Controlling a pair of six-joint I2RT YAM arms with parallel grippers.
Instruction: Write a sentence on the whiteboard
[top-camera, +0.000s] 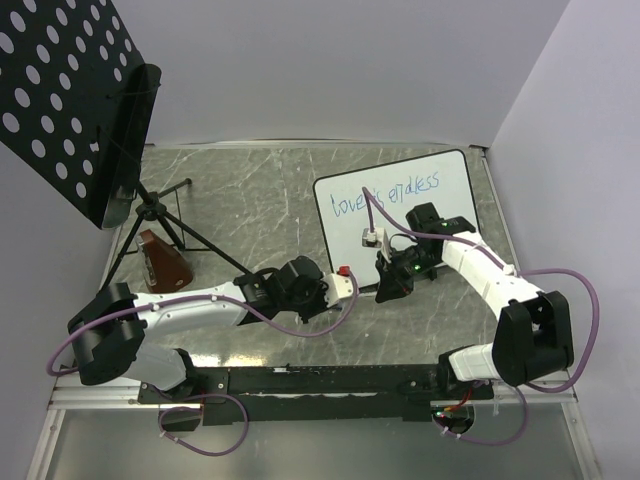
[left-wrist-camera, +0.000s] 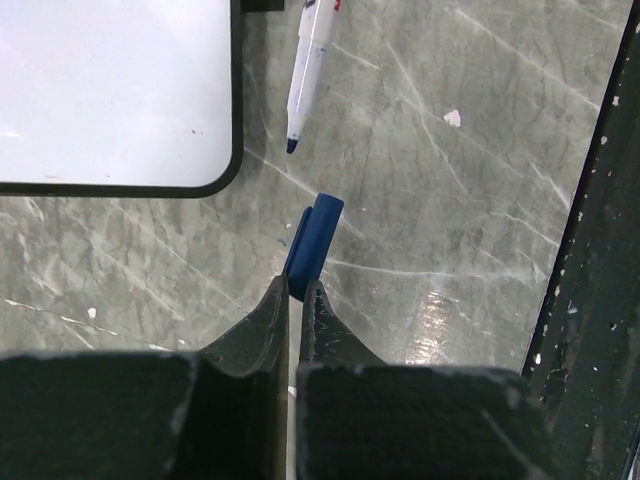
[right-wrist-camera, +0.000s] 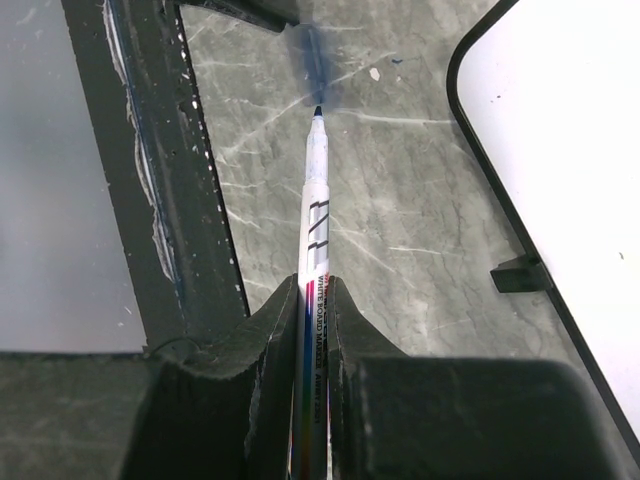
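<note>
The whiteboard (top-camera: 385, 220) lies at the right of the table, with blue handwriting (top-camera: 386, 195) along its upper part that reads roughly "love is endless". A white marker (right-wrist-camera: 316, 220) is gripped upright in the right wrist view by my right gripper, its blue tip bare. My left gripper is shut on a dark blue cap (left-wrist-camera: 318, 240). In the left wrist view the marker's tip stands a short gap away from the cap's open end. Both grippers are off the board, near its lower left corner.
A black tripod (top-camera: 150, 208) and a brown wedge-shaped object (top-camera: 163, 262) stand at the left. A dark perforated panel (top-camera: 60, 90) overhangs the upper left. Bare grey marble table (top-camera: 245, 180) lies between the tripod and the board.
</note>
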